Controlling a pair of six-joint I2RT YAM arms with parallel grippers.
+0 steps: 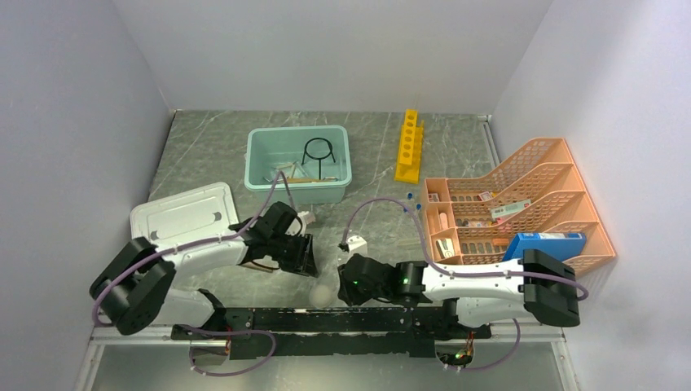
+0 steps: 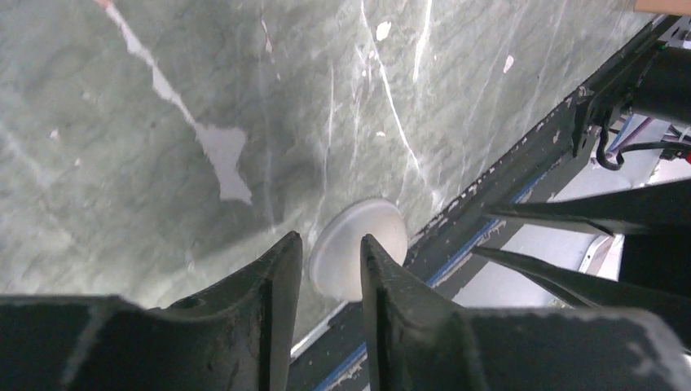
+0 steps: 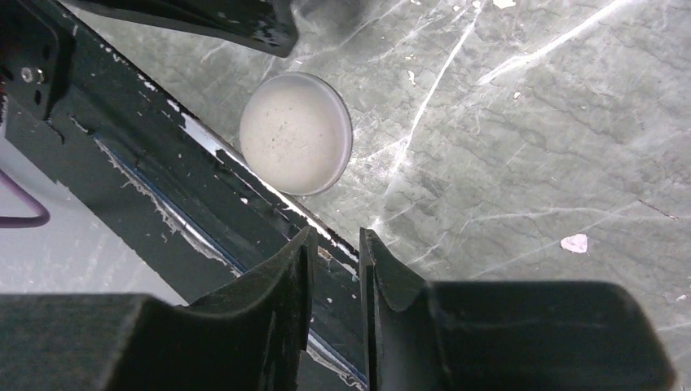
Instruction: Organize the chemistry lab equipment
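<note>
A round pale, translucent disc (image 1: 322, 296) (image 2: 358, 248) (image 3: 293, 134) lies near the table's front edge, between my grippers. My left gripper (image 1: 308, 265) is low above the table just behind it, fingers a little apart with nothing visible between them. My right gripper (image 1: 346, 289) is beside the disc on the right; its fingers are close together, and I cannot tell whether anything is between them.
A teal bin (image 1: 342, 187) with stand and tools is at the back, a yellow rack (image 1: 407, 147) to its right, a peach organizer (image 1: 595, 236) at right, a white tray (image 1: 179, 212) at left. Blue small pieces lie beside the organizer.
</note>
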